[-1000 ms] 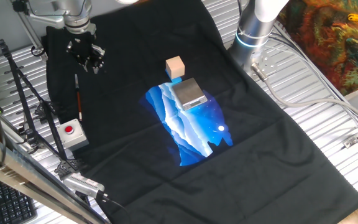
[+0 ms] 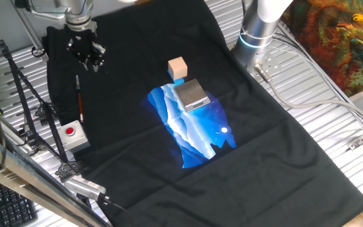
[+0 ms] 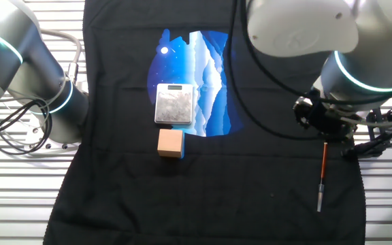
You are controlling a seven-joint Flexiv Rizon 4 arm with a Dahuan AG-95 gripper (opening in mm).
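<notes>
My gripper (image 2: 91,65) hangs above the black cloth at the top left in exterior view 1, away from the block and scale. It is dark and small there, so whether its fingers are apart is unclear. In exterior view 2 the gripper (image 3: 327,126) is at the right, partly hidden by the arm and cables. A light wooden cube (image 2: 178,67) with a blue side lies near the cloth's centre. Beside it a flat silver scale (image 2: 191,93) with a small display (image 3: 175,87) rests on a blue-and-white mountain picture (image 2: 176,123).
A thin brush-like tool (image 2: 79,99) lies on the cloth near the gripper. A box with a red button (image 2: 70,132) stands at the left edge. The arm's column (image 2: 255,38) rises at the cloth's far right. Much of the black cloth (image 2: 257,164) is bare.
The arm and gripper have shifted at most very slightly. The cube, scale, picture and brush-like tool have stayed where they were.
</notes>
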